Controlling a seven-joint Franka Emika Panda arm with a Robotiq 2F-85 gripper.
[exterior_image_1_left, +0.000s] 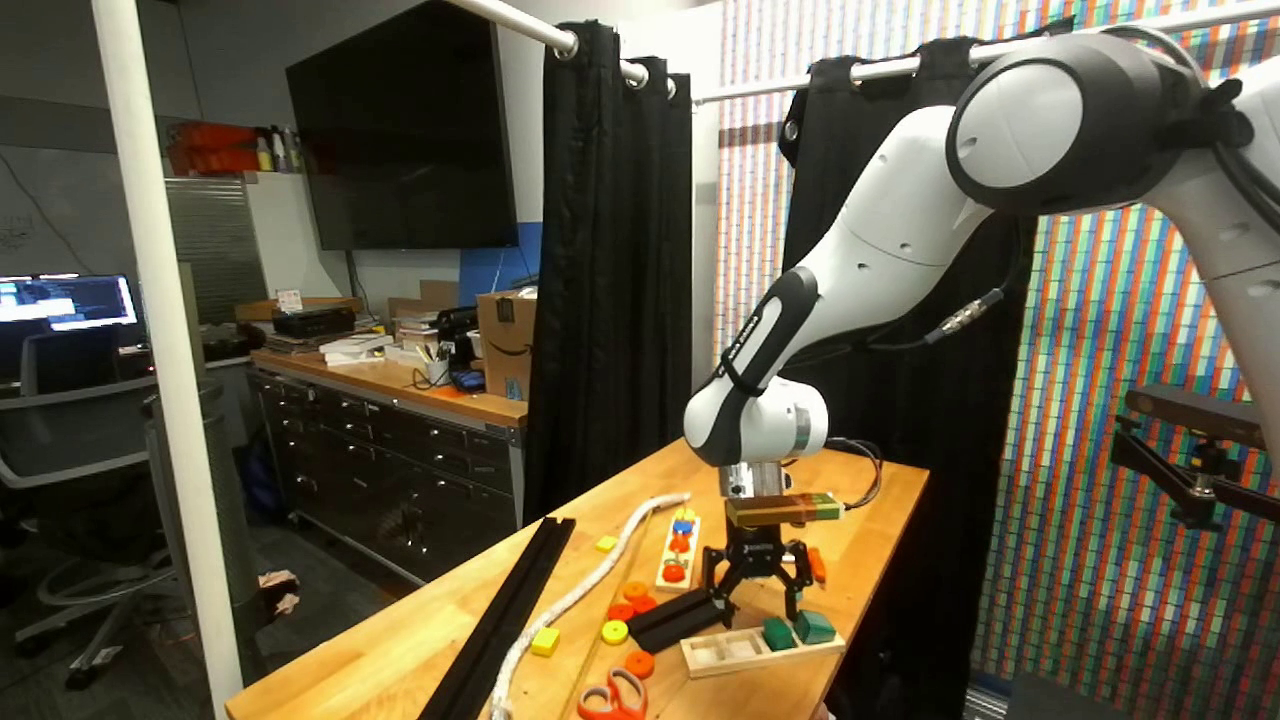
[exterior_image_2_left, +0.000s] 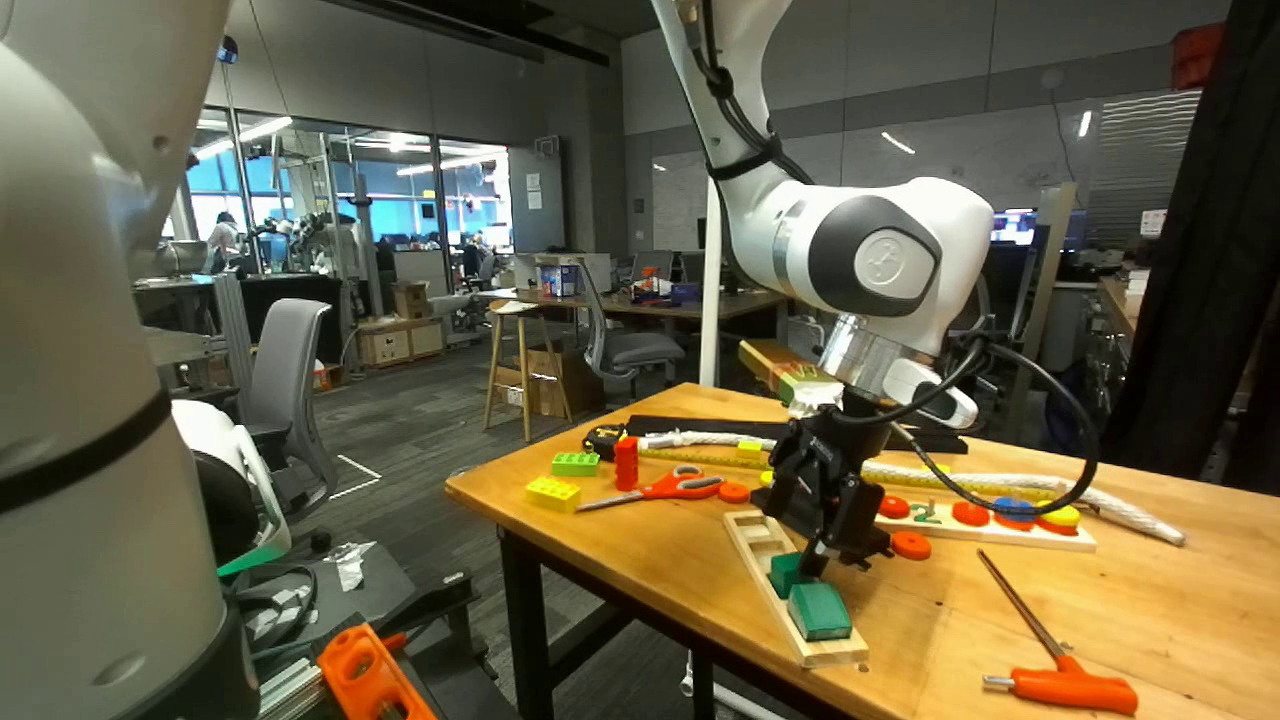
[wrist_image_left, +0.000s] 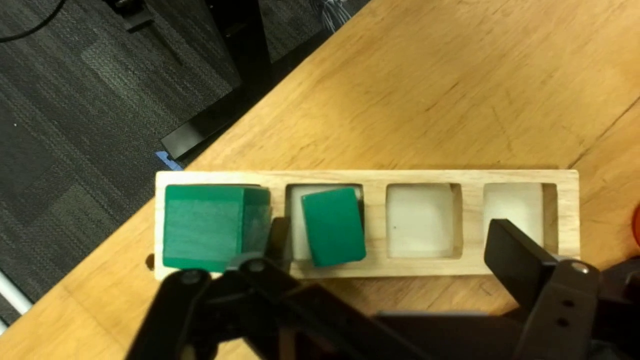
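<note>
My gripper stands open and empty, its black fingers (wrist_image_left: 520, 255) spread wide just above and beside a pale wooden tray (wrist_image_left: 375, 268) of square compartments. In the wrist view a larger green block (wrist_image_left: 204, 225) sits in the leftmost compartment. A smaller green block (wrist_image_left: 334, 228) stands slightly turned in the second, with bare space on its left. The two compartments on the right are empty. Exterior view 2 shows both the small block (exterior_image_2_left: 785, 574) and the big block (exterior_image_2_left: 821, 612) at the tray's near end, close to the table edge.
Orange-handled scissors (exterior_image_2_left: 684, 482), several toy bricks (exterior_image_2_left: 553, 493) and a red-handled driver (exterior_image_2_left: 1071, 688) lie around the tray. A white rope (exterior_image_1_left: 588, 583) and a peg board (exterior_image_1_left: 679, 551) are farther off. The table edge runs close by the tray.
</note>
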